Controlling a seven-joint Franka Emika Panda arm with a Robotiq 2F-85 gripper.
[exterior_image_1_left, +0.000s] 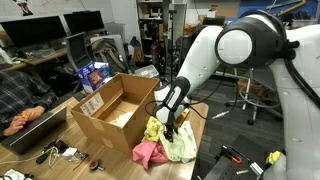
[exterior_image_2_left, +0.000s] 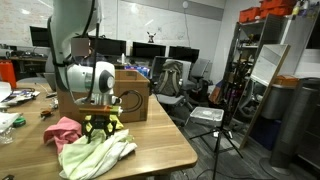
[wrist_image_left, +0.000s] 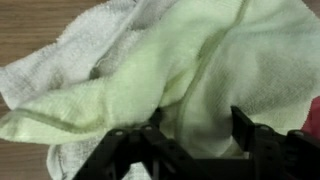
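Observation:
A pale green towel (exterior_image_1_left: 180, 148) lies crumpled on the wooden table, with my gripper (exterior_image_2_left: 100, 129) pointing down at its upper part. In the wrist view, the gripper has its dark fingers apart, and folds of the green towel (wrist_image_left: 130, 85) bulge up between them. Whether the fingers press on the cloth cannot be made out. Whitish cloth (wrist_image_left: 75, 60) shows beneath the green folds. A pink-red cloth (exterior_image_1_left: 150, 153) rests beside the towel, and a yellow cloth (exterior_image_1_left: 153, 130) lies behind, near the box.
A large open cardboard box (exterior_image_1_left: 112, 118) stands right behind the cloths. Tools and cables (exterior_image_1_left: 60, 152) are spread over the table's left part in exterior view 1. Bare wood (exterior_image_2_left: 165, 145) is free right of the towel in exterior view 2.

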